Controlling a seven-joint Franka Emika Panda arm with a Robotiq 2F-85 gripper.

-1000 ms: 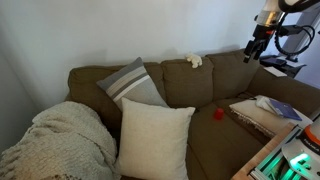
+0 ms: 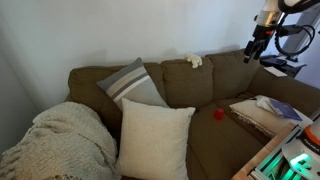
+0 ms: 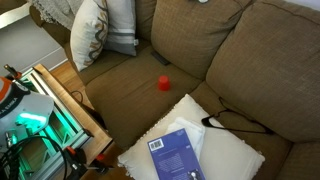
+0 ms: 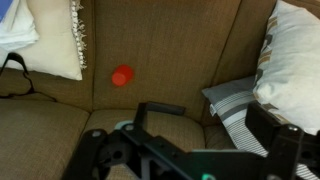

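Observation:
A small red object, perhaps a cup (image 2: 219, 115), rests on the brown sofa seat. It shows again as the red cup (image 3: 164, 83) in exterior view 2 and the red cup (image 4: 122, 75) in the wrist view. My gripper (image 2: 257, 48) hangs high over the right part of the sofa, well clear of everything on it. In the wrist view the gripper has its dark fingers spread wide, with nothing held between them. Below, a flat dark remote-like object (image 4: 165, 107) lies by the backrest.
A white cushion (image 3: 225, 152) bears a blue book (image 3: 175, 150) and white cloth or paper. Near it is a dark cord-like item (image 3: 235, 128). Pillows (image 2: 153, 140) and a fluffy blanket (image 2: 60, 145) fill the left side. A white plush (image 2: 194, 61) sits atop the backrest.

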